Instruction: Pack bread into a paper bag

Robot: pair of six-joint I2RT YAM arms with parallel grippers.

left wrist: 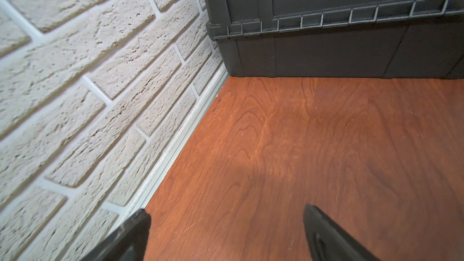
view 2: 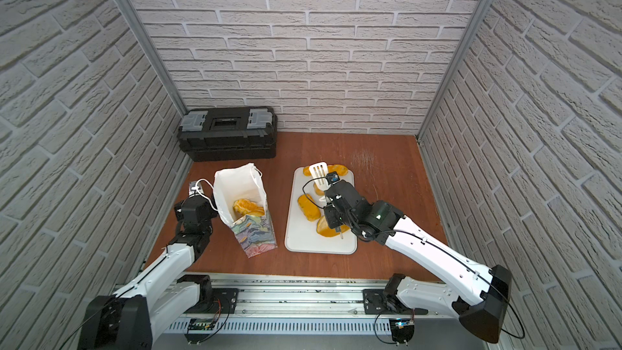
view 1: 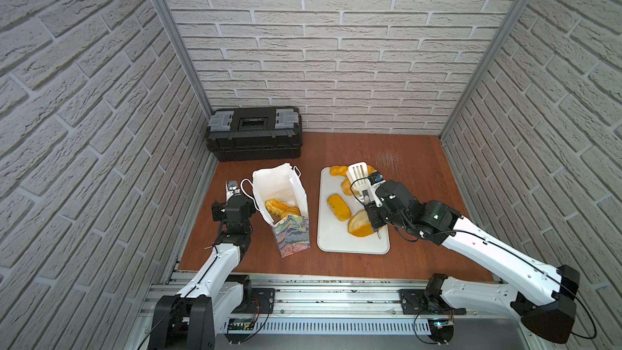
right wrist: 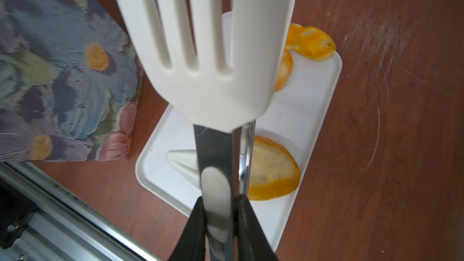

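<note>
The paper bag [view 1: 277,184], white inside with a floral outside, stands open at table centre-left, with golden bread [view 1: 278,208] in it. Right of it, the white tray [view 1: 353,249] carries an orange-brown roll [view 1: 337,207], a larger oval bun [right wrist: 271,171], a braided loaf [right wrist: 311,43] and a round bun [right wrist: 284,70], the last two partly covered. Tongs [right wrist: 220,87] with a white slotted head and metal arms are gripped by my right gripper, above the tray. My left gripper is open and empty, left of the bag.
A black toolbox [view 1: 254,133] stands at the back left against the wall. Bare wooden table [view 1: 414,162] lies right of the tray. Brick walls close off the back and both sides, and a metal rail [view 1: 324,304] runs along the front.
</note>
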